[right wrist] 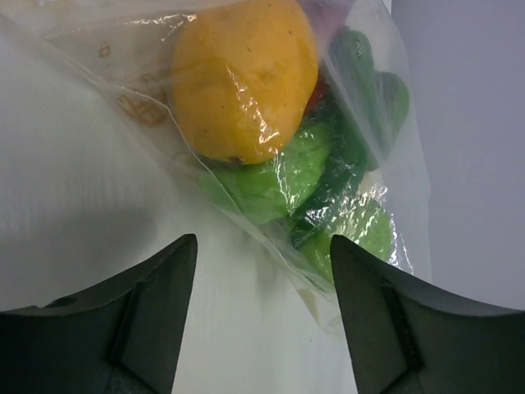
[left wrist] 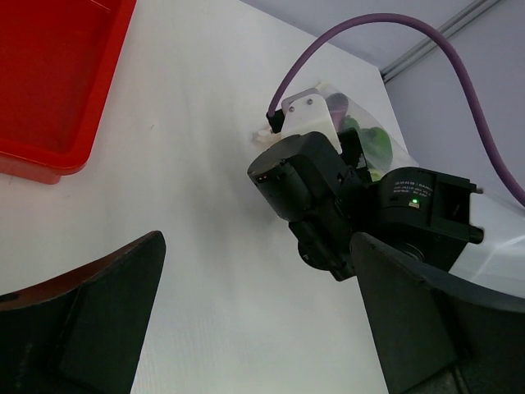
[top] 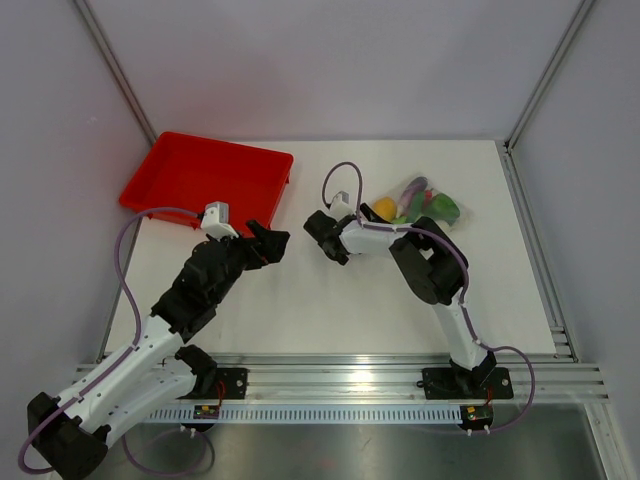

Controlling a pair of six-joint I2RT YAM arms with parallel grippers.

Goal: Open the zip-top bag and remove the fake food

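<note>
A clear plastic bag (top: 417, 200) lies at the back right of the table with fake food inside. Through its film I see an orange round piece (right wrist: 244, 78), green leafy pieces (right wrist: 283, 172) and a purple one (top: 405, 192). My right gripper faces the bag's near side, its fingers part open and nothing between the tips; in the top view the right arm covers the bag's front part. Over the left part of the table, away from the bag, my left gripper stands wide open and empty.
A red bin (top: 215, 175) occupies the back left, its edge also close by in the left wrist view. The right arm's purple cable (left wrist: 385, 18) arcs above the bag. Bare table (top: 300, 310) lies in the middle and front.
</note>
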